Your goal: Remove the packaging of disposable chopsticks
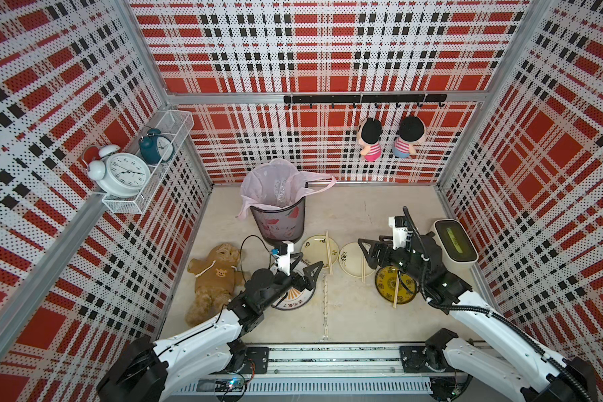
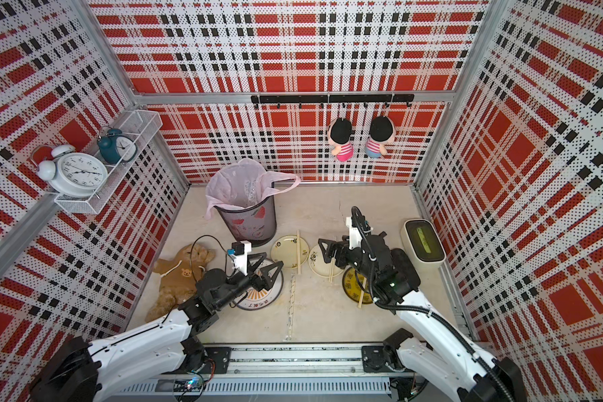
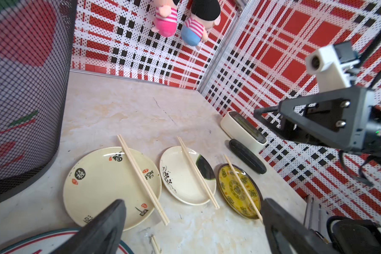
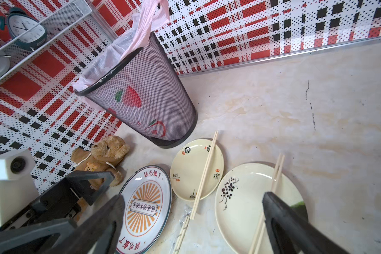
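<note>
Chopstick pairs rest on a cream plate [image 3: 93, 186], on a second cream plate [image 4: 245, 199] and on a yellow plate [image 3: 230, 188]. Another pair [image 4: 182, 232], with clear plastic around it, lies on the table between the plates, front centre. My left gripper [image 1: 308, 274] stands open and empty over the white rimmed plate [image 4: 144, 211]. My right gripper [image 1: 368, 248] is open and empty, raised over the right-hand plates.
A mesh bin [image 1: 278, 224] with a pink bag stands at the back. A teddy bear [image 1: 211, 281] lies at left, a long box [image 1: 455, 241] at right. Table space [image 1: 368, 207] is free at the back.
</note>
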